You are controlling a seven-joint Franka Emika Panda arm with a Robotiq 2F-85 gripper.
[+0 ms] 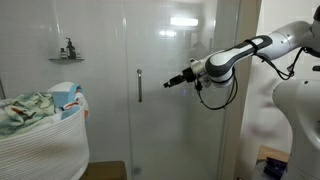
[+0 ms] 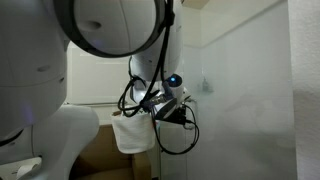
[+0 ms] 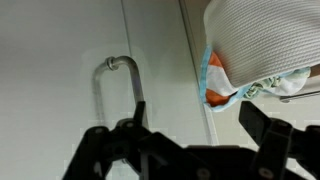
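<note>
A vertical metal handle (image 1: 140,86) is fixed to the glass door (image 1: 165,130). My gripper (image 1: 168,83) is at about the handle's height, to its right and apart from it in exterior view 1. In the wrist view the handle (image 3: 137,85) runs down behind the left fingertip, with its reflection in the glass to the left. The gripper stands open, its two fingers wide apart and nothing held between them. In exterior view 2 the arm hides most of the gripper's surroundings.
A white woven basket (image 1: 45,150) with cloths stands at the left; the same basket (image 3: 265,40) fills the wrist view's upper right. A wall shelf (image 1: 67,59) holds small bottles. The brown bench (image 1: 104,171) lies low by the door. Cables loop under the arm.
</note>
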